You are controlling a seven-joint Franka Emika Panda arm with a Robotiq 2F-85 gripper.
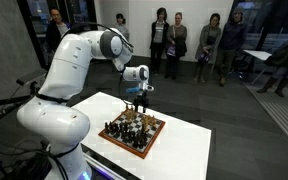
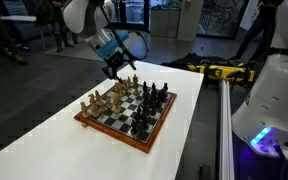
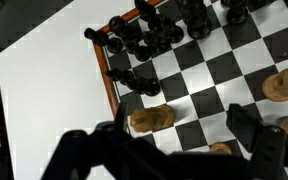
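A chessboard (image 1: 134, 134) with a brown rim lies on the white table, pieces standing on its checkered squares. Over the board's far side in exterior view 1, my gripper points down with its fingers open. Its two dark fingers frame the lower part of the wrist view, wide apart. A tan piece (image 3: 152, 119) stands close to the left finger, appearing just beyond its tip. Another tan piece (image 3: 220, 148) is low in the view, between the fingers. Nothing is gripped.
Dark pieces (image 2: 142, 120) crowd one side of the board; more tan pieces (image 2: 96, 102) stand along the opposite side. A large tan piece (image 3: 283, 84) is at the wrist view's right. Bare white table (image 1: 182, 145) extends beside the board. Several people stand behind in exterior view 1.
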